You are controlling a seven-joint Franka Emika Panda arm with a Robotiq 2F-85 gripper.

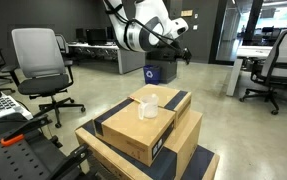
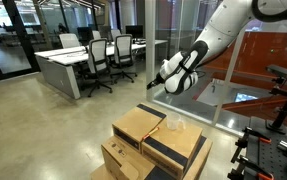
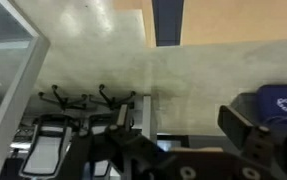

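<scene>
In exterior view 1, a small whitish translucent cup [image 1: 148, 106] stands on top of a cardboard box [image 1: 131, 128]. The same cup [image 2: 173, 121] appears in exterior view 2, near the gap between two box tops. My white arm [image 1: 148, 32] is raised behind and above the boxes, well clear of the cup. At the bottom of the wrist view, my gripper is open, its dark fingers wide apart with only floor between them. The cup is not visible in the wrist view.
Several cardboard boxes are stacked together, with dark tape [image 3: 168, 22] at an edge in the wrist view. An office chair [image 1: 43, 68] stands to the left and another chair [image 1: 278, 65] to the right. A blue bin [image 1: 152, 74] sits behind; floor around the boxes is open.
</scene>
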